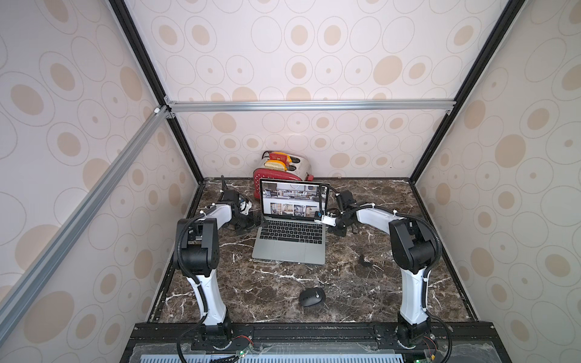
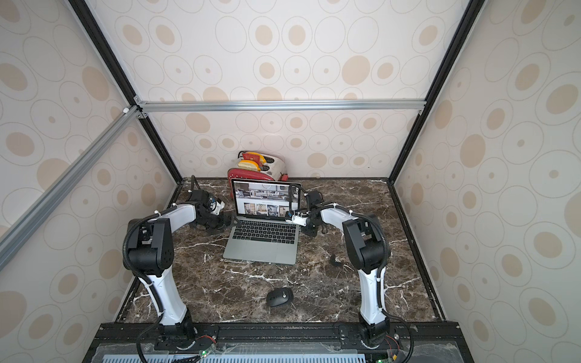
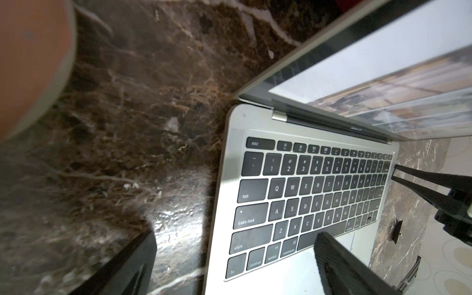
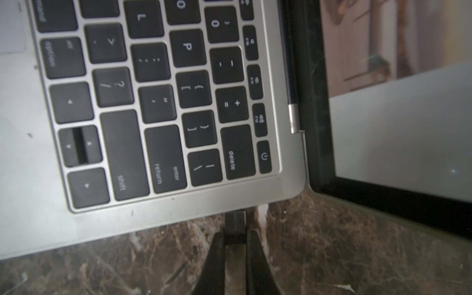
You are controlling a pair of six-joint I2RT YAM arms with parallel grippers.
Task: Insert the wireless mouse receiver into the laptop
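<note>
The open silver laptop (image 1: 289, 251) stands mid-table with its screen lit. In the right wrist view, a small dark receiver (image 4: 235, 223) is pinched at the tips of my right gripper. Its far end meets the laptop's right side edge in this view, near the back corner; whether any of it sits in a port is hidden. My left gripper is open at the laptop's left edge, its dark fingers (image 3: 135, 263) wide apart with nothing held. The black mouse (image 1: 312, 297) lies in front of the laptop.
A red and white toaster-like object (image 1: 281, 166) stands behind the screen. A small black scrap (image 1: 365, 260) lies on the marble table to the right. Bare table surrounds the mouse.
</note>
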